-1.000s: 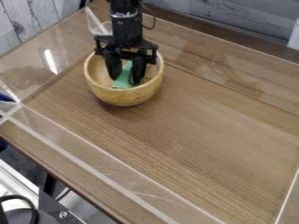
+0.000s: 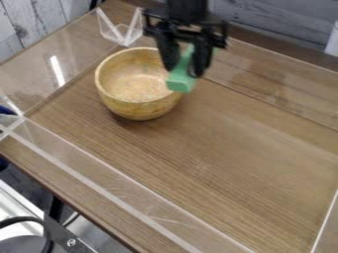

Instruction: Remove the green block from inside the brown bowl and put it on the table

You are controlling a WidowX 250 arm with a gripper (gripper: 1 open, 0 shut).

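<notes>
The green block [image 2: 183,75] hangs in the air by the right rim of the brown bowl [image 2: 123,104], with my gripper [image 2: 183,57] shut on it. Its lower end overlaps the bowl's right edge in this view, so its exact height above the rim is hard to judge. Nothing shows inside the bowl, which stands upright on the wooden table [image 2: 218,158]. The arm and fingers look blurred.
Bare table stretches to the right of the bowl and in front of it. Behind the bowl stands a clear, angular object [image 2: 121,30] near the back edge. A black cable [image 2: 34,225] lies at the bottom left corner.
My gripper has risen out of the bowl with the green block and shifted right, from over the bowl's middle to its right rim. The bowl has stayed in place.
</notes>
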